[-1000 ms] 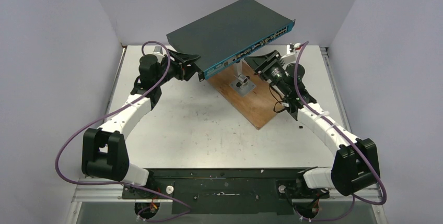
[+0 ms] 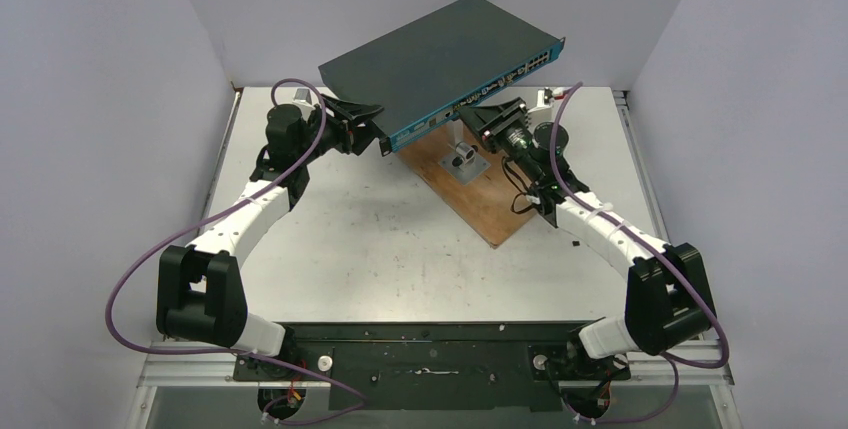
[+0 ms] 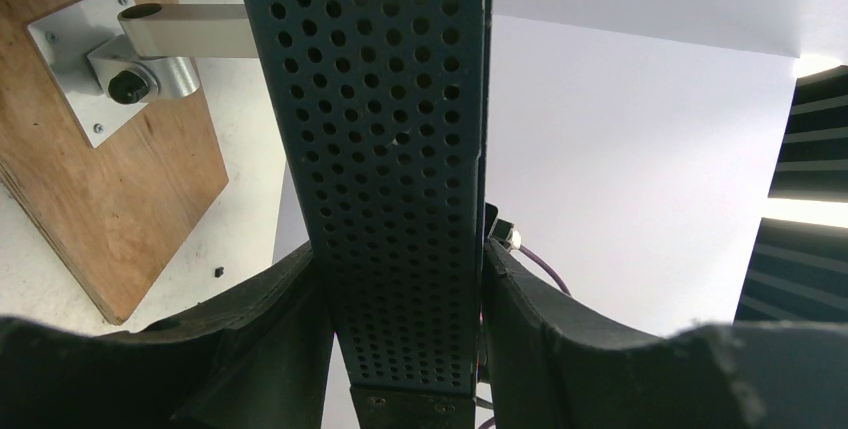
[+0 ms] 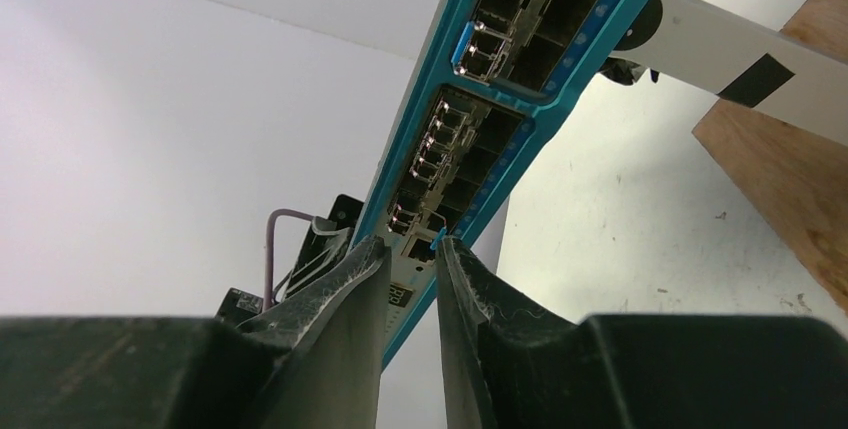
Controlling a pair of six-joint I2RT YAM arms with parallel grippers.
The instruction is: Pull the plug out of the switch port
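A large dark network switch (image 2: 440,59) with a teal port face (image 4: 545,99) is tilted above the table. My left gripper is shut on its perforated end (image 3: 370,129). My right gripper is at the port face, its fingers part open with a narrow gap, their tips just before the lower group of ports. A small blue tab (image 4: 439,236) shows at the tip of the right finger; whether it is a plug, and whether it is between the fingers, I cannot tell.
A metal post on a bracket plate (image 2: 478,171) stands on a plywood board (image 2: 460,204) under the switch. The white table (image 2: 360,259) is clear at the front. Walls close in at both sides and back. Purple cables run along both arms.
My right arm has moved a little left, towards the switch's port face. The left arm and the switch look unchanged.
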